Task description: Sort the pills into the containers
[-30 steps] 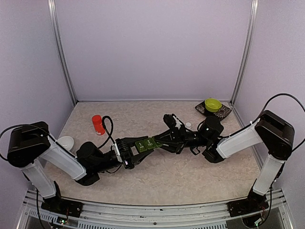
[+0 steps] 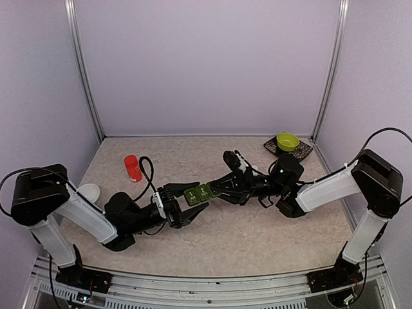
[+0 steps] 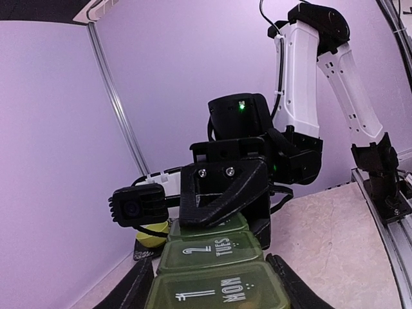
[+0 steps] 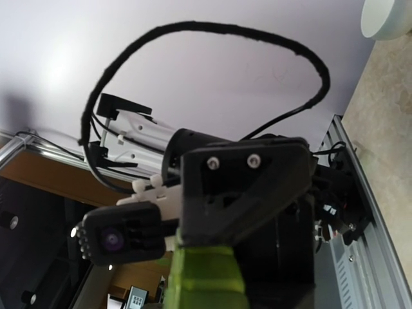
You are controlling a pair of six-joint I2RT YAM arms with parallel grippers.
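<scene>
A green pill organizer [image 2: 201, 193] with MON and TUES labels [image 3: 212, 251] is held level between both arms above the table's middle. My right gripper [image 2: 217, 190] grips its far end from the right; in the left wrist view the green case [image 4: 206, 277] comes out beneath that gripper. My left gripper [image 2: 192, 201] has its fingers around the MON end, one on either side; in the left wrist view they flank that end at the bottom.
A red canister [image 2: 132, 168] and a white bowl [image 2: 89, 191] stand at left. A green bowl [image 2: 287, 141] sits on a dark tray [image 2: 302, 152] at back right. The table [image 2: 167, 257] is clear at front and back middle.
The right arm has shifted slightly to the right since a second ago. The case stays between the grippers.
</scene>
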